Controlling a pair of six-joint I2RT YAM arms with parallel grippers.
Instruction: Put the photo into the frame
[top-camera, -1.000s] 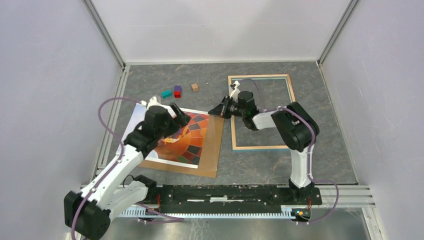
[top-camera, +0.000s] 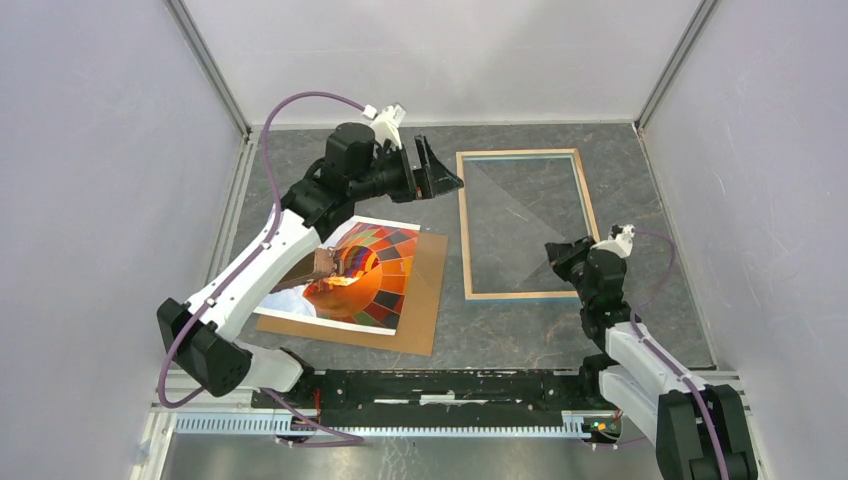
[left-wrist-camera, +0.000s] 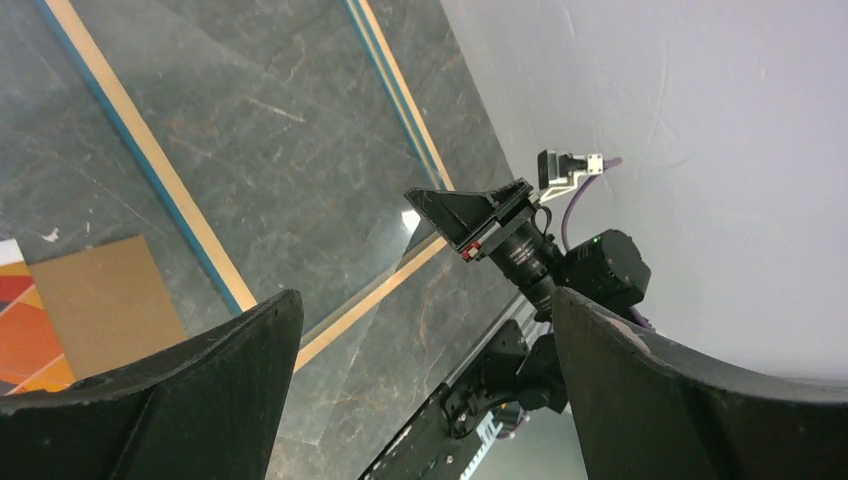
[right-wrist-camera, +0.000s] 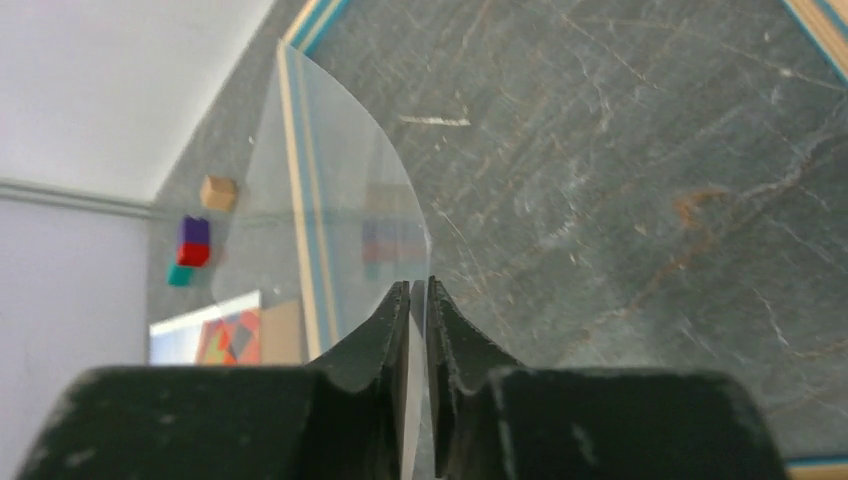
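My right gripper (top-camera: 554, 254) is over the lower right of the wooden frame (top-camera: 463, 230), its fingers nearly together with a thin clear sheet (right-wrist-camera: 345, 200) between them. That sheet bends up and away to the left in the right wrist view and shows only as a faint sheen over the frame in the top view. Left of the frame lies the photo (top-camera: 385, 260), a hot-air balloon print, on a brown backing board (top-camera: 428, 290). My left gripper (top-camera: 440, 168) hangs open beside the frame's upper left corner; in the left wrist view its fingers (left-wrist-camera: 215, 370) are wide apart and empty.
Beyond the photo, in the right wrist view, are a wooden block (right-wrist-camera: 218, 193), a red and purple block (right-wrist-camera: 195, 242) and a teal block (right-wrist-camera: 180, 275). Walls (top-camera: 770, 150) close in the grey table. Bare tabletop shows in front of the frame.
From the board's upper right corner, my right gripper has moved right across the frame, drawing the clear sheet along. My left gripper has moved up and right, away from above the photo.
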